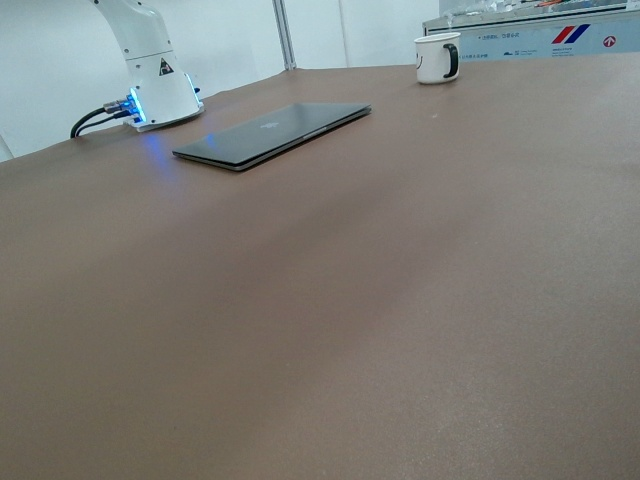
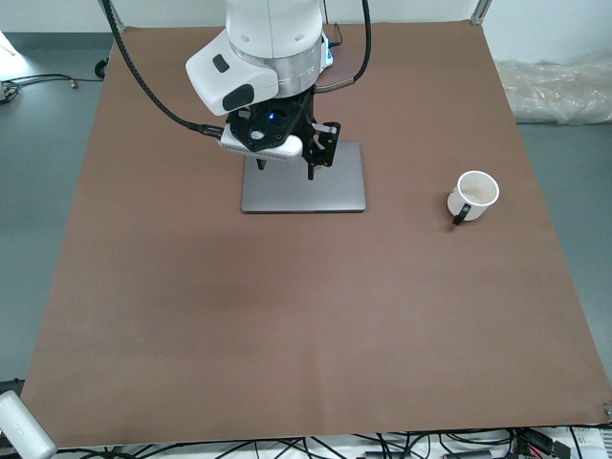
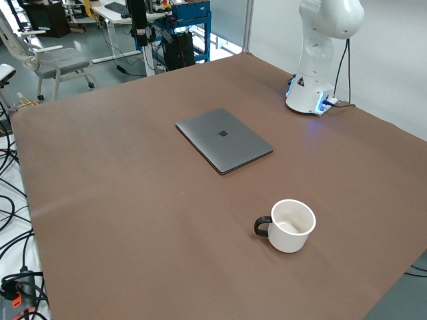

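My gripper (image 2: 285, 166) hangs at the end of the white arm, over a closed silver laptop (image 2: 304, 196) (image 1: 271, 135) (image 3: 224, 141) in the left view; the black fingers are small and partly hidden, so their state is unclear. The gripper is out of sight in the top and right views. A white mug (image 2: 472, 194) (image 1: 437, 58) (image 3: 291, 225) with a black handle stands upright to the right of the laptop in the left view, apart from it.
The brown tabletop (image 2: 306, 316) is broad and clear in front of the laptop and mug. Cables run along the table's near edge in the left view. The arm's white base (image 3: 308, 97) stands at the back of the table.
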